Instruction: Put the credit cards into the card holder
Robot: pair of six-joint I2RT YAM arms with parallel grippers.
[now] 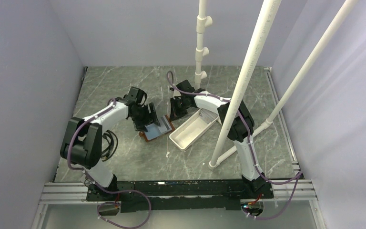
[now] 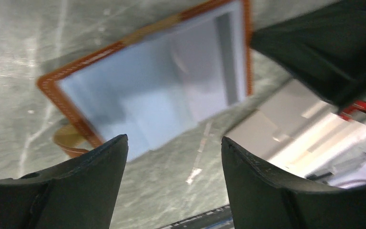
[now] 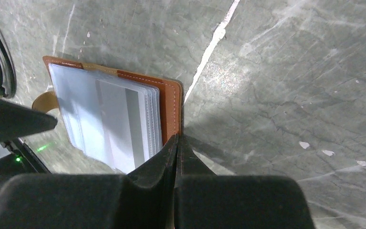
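The brown card holder [image 1: 157, 129] lies open on the marble table, its clear sleeves [image 3: 76, 109] facing up, a grey strip showing in the right-hand one. My left gripper [image 1: 147, 121] hangs open over it; in the left wrist view its fingers [image 2: 90, 186] frame the holder's lower edge with nothing held between them. My right gripper is shut, its tips at the holder's brown right edge; nothing shows between them. Whether any loose card is in the white tray cannot be told clearly.
A white tray [image 1: 181, 142] with pale items at its back end sits right of the holder. White pipes [image 1: 240, 90] stand on the right side, and black cable [image 1: 113, 143] lies coiled at left. The near middle table is clear.
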